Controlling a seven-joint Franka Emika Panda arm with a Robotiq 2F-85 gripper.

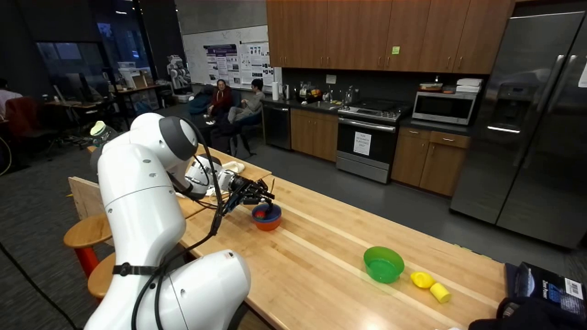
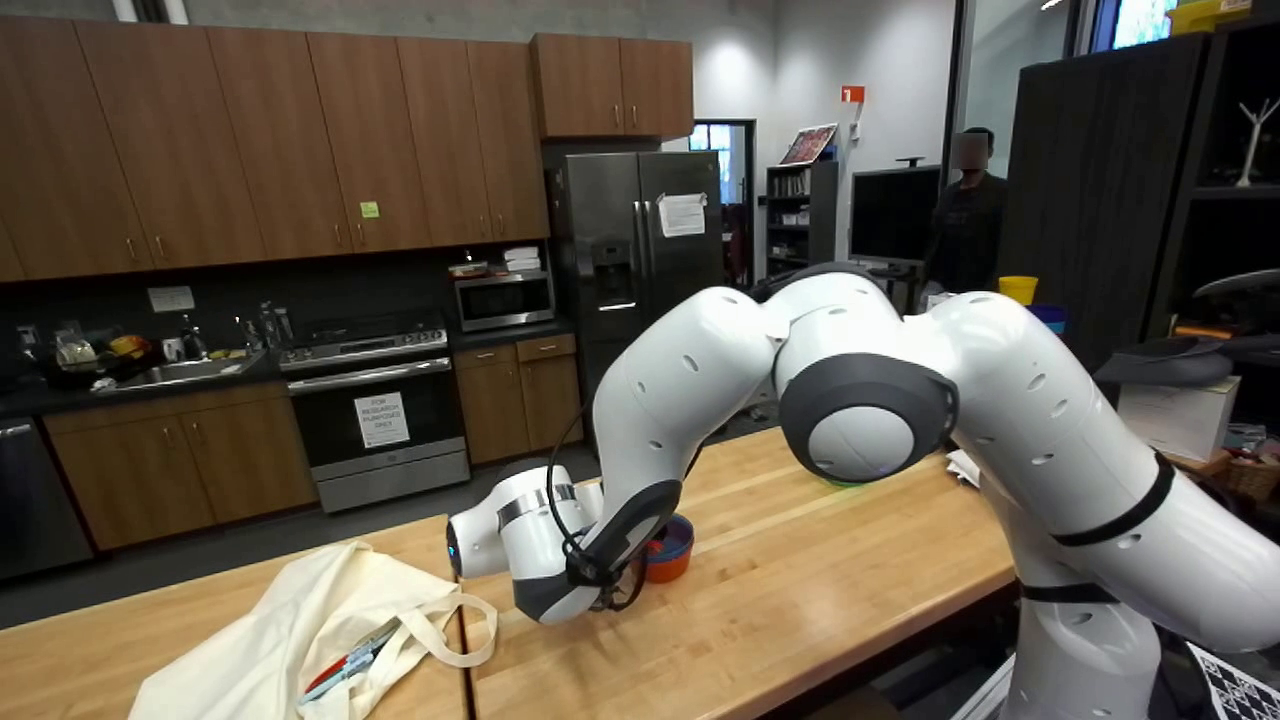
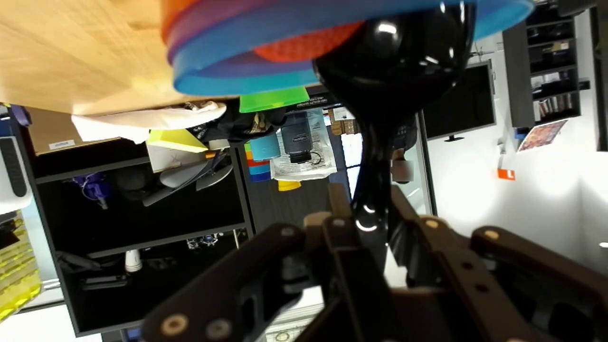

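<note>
In the wrist view a glossy black ladle stands between the fingers of my gripper, which is shut on its handle. The ladle's head reaches into a blue bowl. Beside that head, inside the bowl, part of a red-orange object shows; the rest is hidden. Exterior view 1 has the blue bowl nested in an orange-red bowl on the table, with my gripper just above it. There the red object lies left of the ladle. The arm hides most of this in exterior view 2.
A green bowl stands farther along the wooden table, near a yellow lemon-like object and a yellow cylinder. Bare tabletop separates the two bowl groups. A cream cloth bag lies on the adjoining table.
</note>
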